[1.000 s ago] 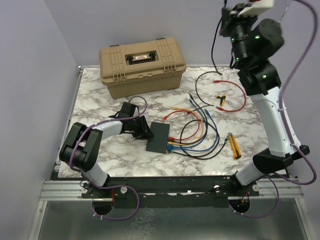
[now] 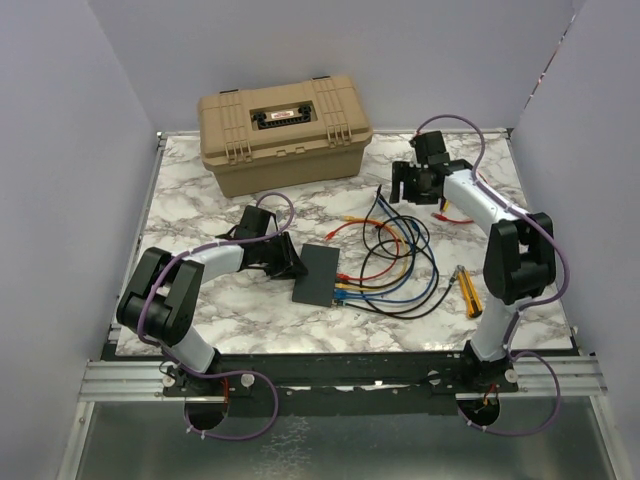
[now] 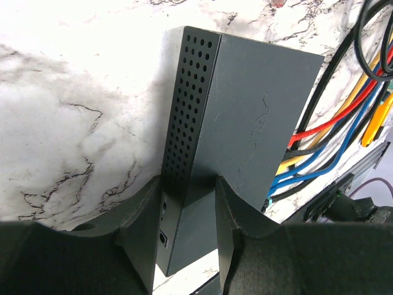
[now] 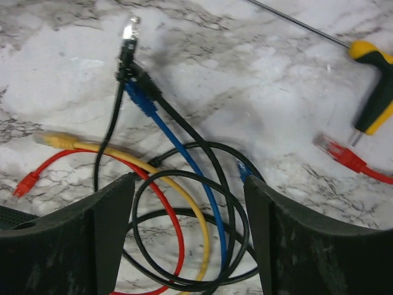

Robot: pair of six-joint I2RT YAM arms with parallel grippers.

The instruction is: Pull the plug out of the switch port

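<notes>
The dark grey switch (image 2: pixel 317 275) (image 3: pixel 252 104) lies flat on the marble table, with red, yellow, blue and black cables running from its right edge. My left gripper (image 2: pixel 294 268) stands at its left side, fingers apart with the perforated edge between them; whether both touch it is unclear. Up at the far end of the cables, my right gripper (image 2: pixel 400 182) is open above the coil, no cable visibly clamped. A black cable (image 4: pixel 105 144) ends in a clear plug (image 4: pixel 131 29), close beside another black plug and a blue one (image 4: pixel 140 97).
A tan toolbox (image 2: pixel 285 130) blocks the back left. A yellow-handled screwdriver (image 4: pixel 376 80) and a red cable plug (image 4: pixel 341 152) lie right of the coil. A yellow tool (image 2: pixel 469 293) sits at the front right. Marble is bare at the left.
My right arm has come down from high above the table. The black cable that hung from its gripper now rests in loops over the other cables. The left arm looks still.
</notes>
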